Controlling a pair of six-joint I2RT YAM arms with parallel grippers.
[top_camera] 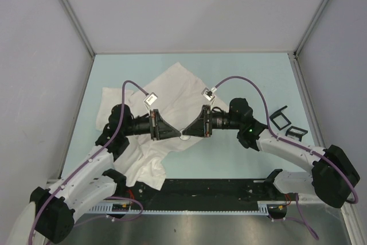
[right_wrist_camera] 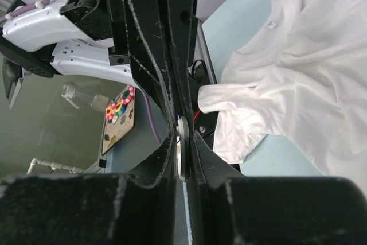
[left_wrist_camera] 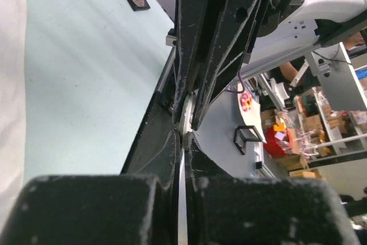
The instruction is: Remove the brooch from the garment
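Observation:
The brooch [top_camera: 185, 135], a small pale round piece, is held up between my two grippers, which meet tip to tip at mid-table in the top view. My left gripper [top_camera: 178, 133] is shut, its tips at the brooch's left side. My right gripper [top_camera: 186, 130] is shut on the brooch. Both wrist views show the brooch edge-on, as a thin pale disc [right_wrist_camera: 183, 147] between the facing fingertips. The white garment [top_camera: 172, 90] lies crumpled on the table below and behind; whether the brooch is attached to it cannot be seen.
Black square frames [top_camera: 280, 120] lie at the table's right edge. Pale walls border the table [top_camera: 258, 73] at left, back and right. The table's back right is clear. A dark strip runs along the front edge, below both arms.

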